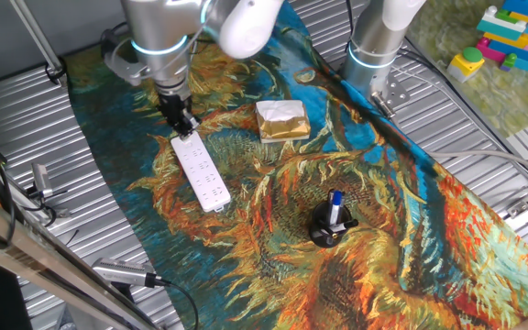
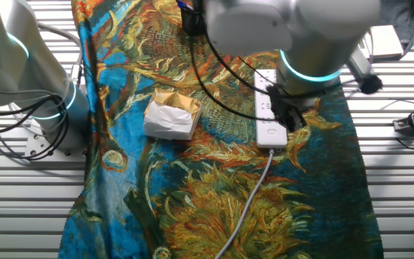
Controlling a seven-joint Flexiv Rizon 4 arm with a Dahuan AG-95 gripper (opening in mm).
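A white power strip [image 1: 201,174] lies flat on the patterned cloth, its cable running off from one end in the second exterior view. My black gripper [image 1: 185,128] hangs right at the strip's cable end, pointing down. Seen from the other side, the gripper [image 2: 292,119] overlaps the strip [image 2: 266,108] near that same end. Whether its fingers touch the strip cannot be made out, and how far apart they stand is too small and dark to tell.
A white and gold box [image 1: 282,121] sits to the right of the strip. A black round holder [image 1: 328,227] with a blue-capped marker [image 1: 335,205] stands farther forward. The robot's base column [image 1: 372,60] rises behind. Cloth [image 1: 255,284] in front of the strip is bare.
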